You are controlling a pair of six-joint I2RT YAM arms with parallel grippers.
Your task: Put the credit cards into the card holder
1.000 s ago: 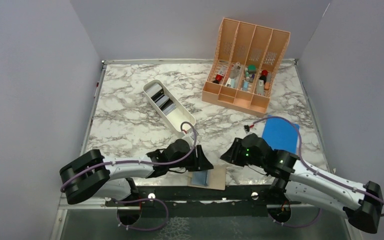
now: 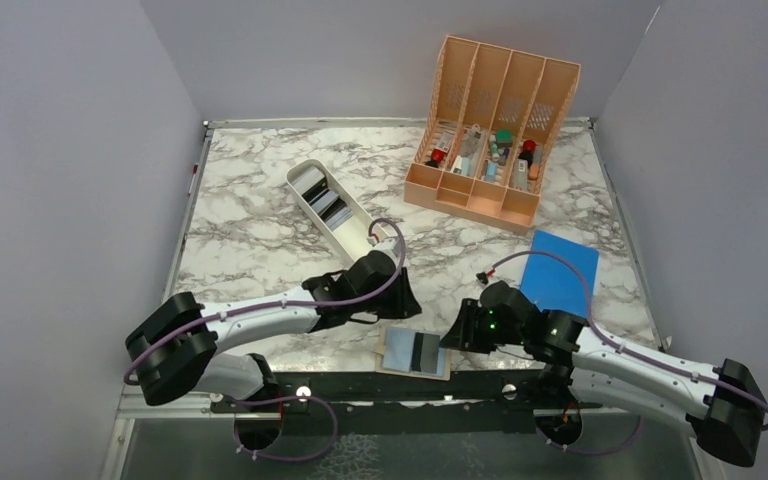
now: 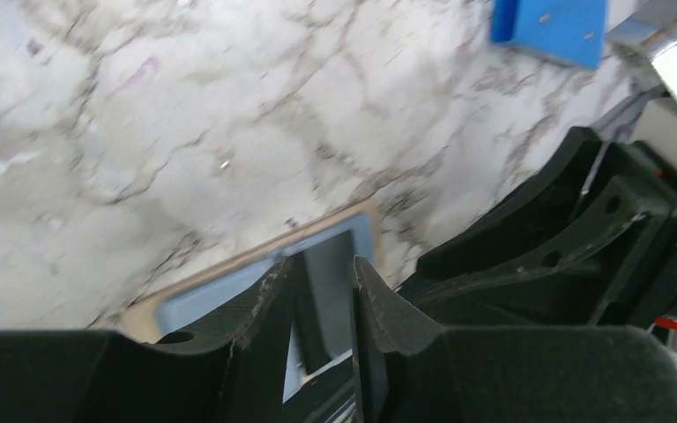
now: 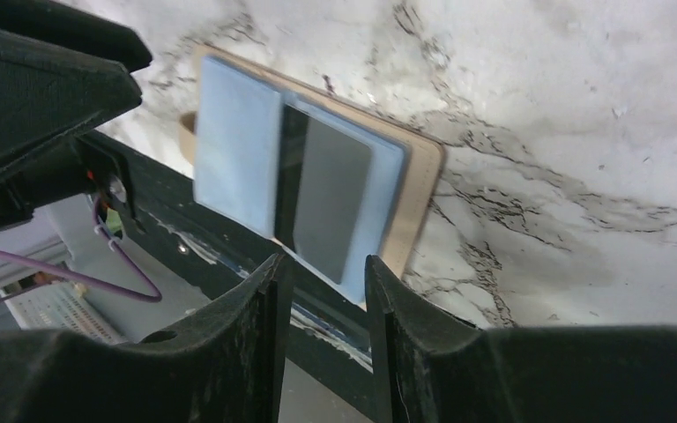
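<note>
The card holder (image 2: 399, 346) lies opened flat on a tan board (image 2: 390, 371) at the table's front edge. In the right wrist view it shows a light blue panel (image 4: 237, 145) and, beside that, a dark grey card-like piece with a black band (image 4: 335, 189) on light blue. My left gripper (image 2: 412, 311) hovers just behind the holder, its fingers (image 3: 264, 304) parted with nothing between. My right gripper (image 2: 450, 346) is at the holder's right edge; its fingertips (image 4: 275, 282) stand apart, empty too.
A long cream tray (image 2: 362, 240) with several cards stands at the back left. The tan compartment box (image 2: 467, 200) with small items is at the back. A blue sheet (image 2: 562, 272) lies at right. Both grippers are close together over the front.
The holder's right half, tan board about a second ago, now shows the dark piece. My left gripper went from over the holder toward the back; my right gripper came down to the holder.
</note>
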